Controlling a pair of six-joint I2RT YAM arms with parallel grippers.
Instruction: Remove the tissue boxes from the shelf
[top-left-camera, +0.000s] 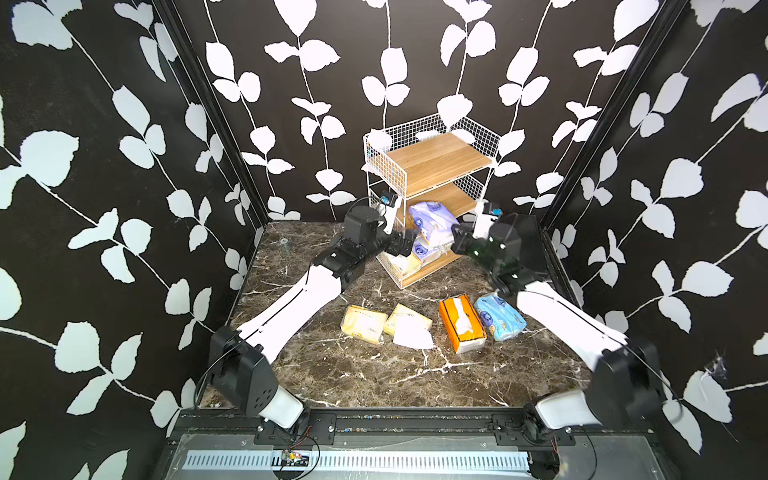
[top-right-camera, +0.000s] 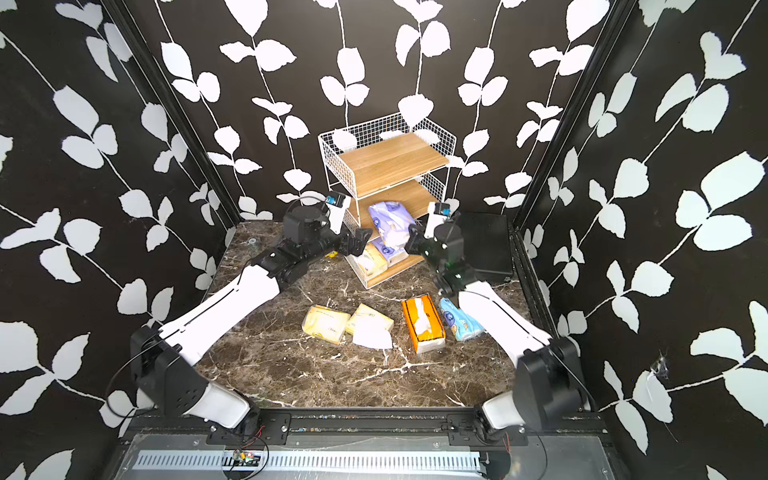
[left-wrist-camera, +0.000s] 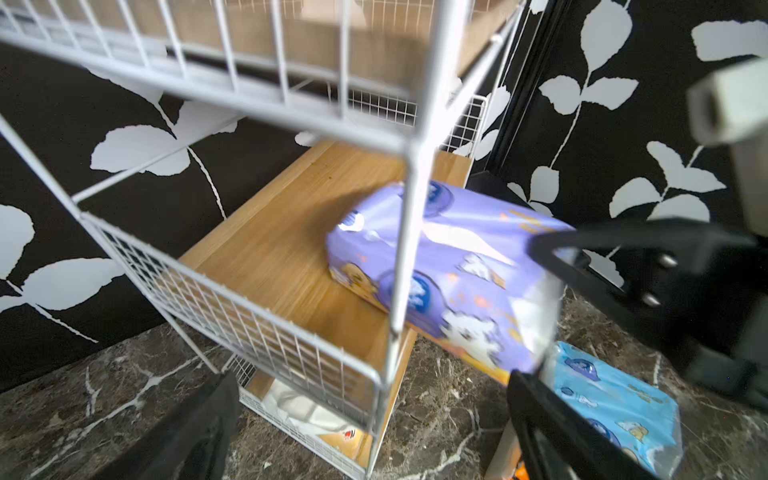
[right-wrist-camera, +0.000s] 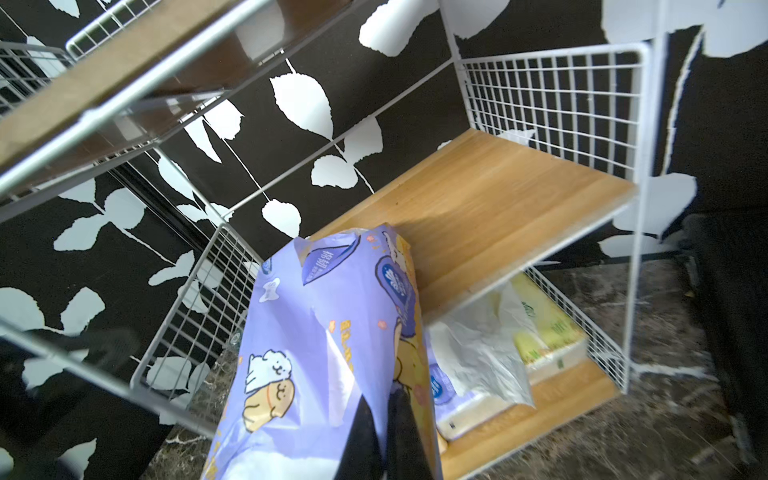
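A purple tissue pack (right-wrist-camera: 320, 344) with cartoon dogs is pinched at its near end by my right gripper, which is shut on it. The pack (left-wrist-camera: 472, 272) extends out past the front of the middle shelf board (left-wrist-camera: 320, 296). My left gripper stands open and empty in front of the shelf's left side. On the bottom board lie a yellow-green pack (right-wrist-camera: 548, 328), a crinkled clear-wrapped pack (right-wrist-camera: 488, 344) with a purple corner, and a cream pack (top-right-camera: 370, 260).
The white wire shelf (top-left-camera: 404, 184) has an empty top board (top-left-camera: 436, 162). On the marble table lie an orange box (top-left-camera: 461, 321), a blue pack (top-left-camera: 500, 315) and two yellow packs (top-left-camera: 364, 323). Bare table spans the front.
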